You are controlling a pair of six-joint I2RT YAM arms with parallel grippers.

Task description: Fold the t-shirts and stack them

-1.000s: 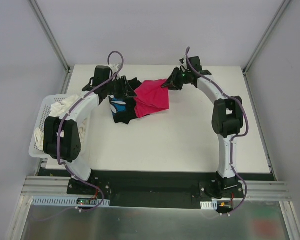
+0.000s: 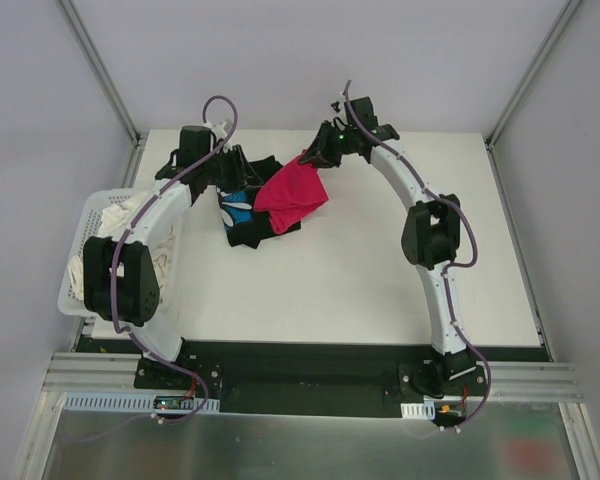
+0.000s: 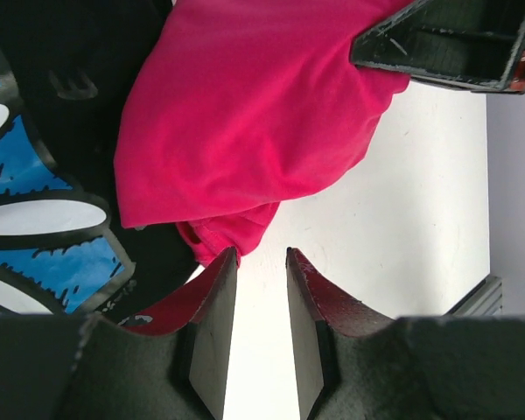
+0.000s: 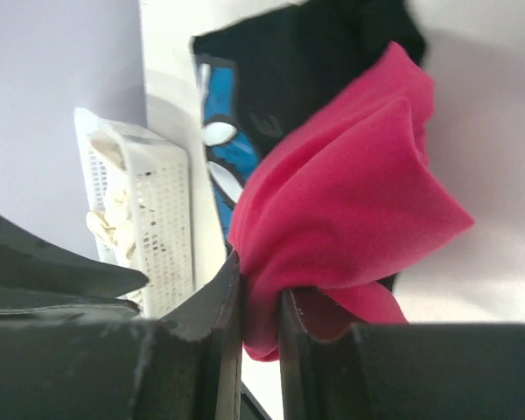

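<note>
A red t-shirt is bunched over a black t-shirt with a blue-and-white print, also seen in the left wrist view. My right gripper is shut on the red shirt's upper right part and holds it raised; in the right wrist view the cloth rises from between its fingers. My left gripper is over the left side of the shirts; in the left wrist view its fingertips are apart with nothing between them.
A white basket of pale cloths stands at the left edge. The front and right of the white table are clear. Walls border the back and sides.
My right gripper has moved left with the red shirt, drawing it over the black one. My left gripper has shifted slightly left.
</note>
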